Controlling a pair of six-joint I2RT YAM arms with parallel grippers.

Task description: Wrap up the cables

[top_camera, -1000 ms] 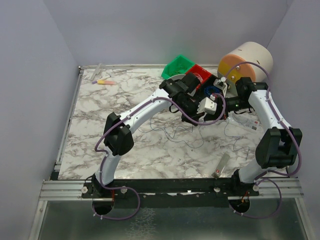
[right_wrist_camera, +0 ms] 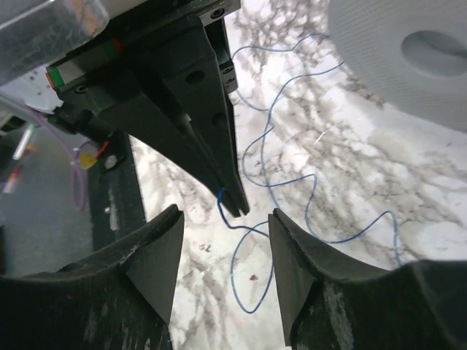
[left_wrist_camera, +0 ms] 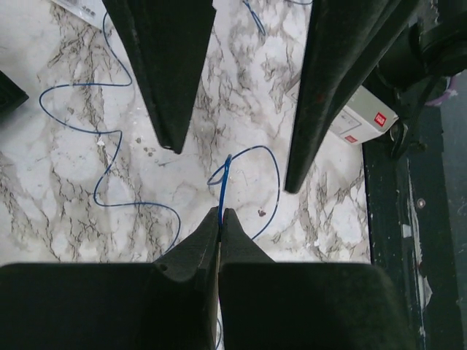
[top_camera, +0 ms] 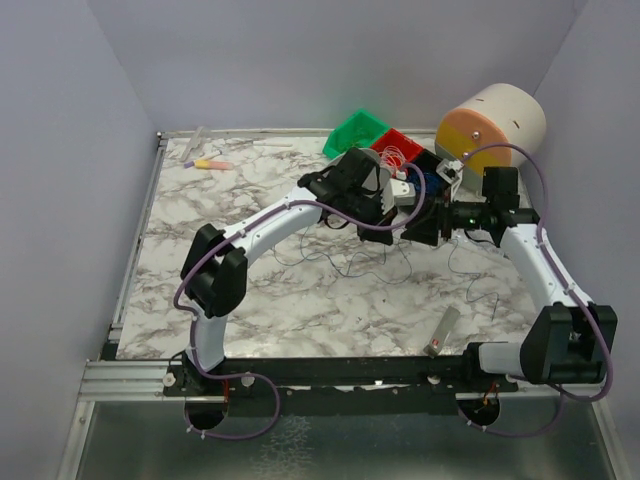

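A thin blue cable (top_camera: 350,273) lies in loose curves on the marble-patterned table, below my two grippers in the top view. My left gripper is shut on the cable; a short blue piece (left_wrist_camera: 224,182) rises from between its fingertips in the left wrist view, with a loop behind it. Facing it, my right gripper stands open. In the right wrist view, its fingers are apart and the cable crosses the view between them, seemingly beyond the tips; whether it touches them I cannot tell. The left fingertips (right_wrist_camera: 237,208) show there, too.
Green (top_camera: 357,132) and red (top_camera: 396,146) bins stand at the back, beside a white drum with an orange face (top_camera: 500,118). A small pale box (top_camera: 442,330) lies near the front edge. The left half of the table is mostly clear, apart from a marker-like tool (top_camera: 212,164).
My left arm has shifted a little to the left, its elbow outward. The right arm has turned and its hand has come slightly left and forward.
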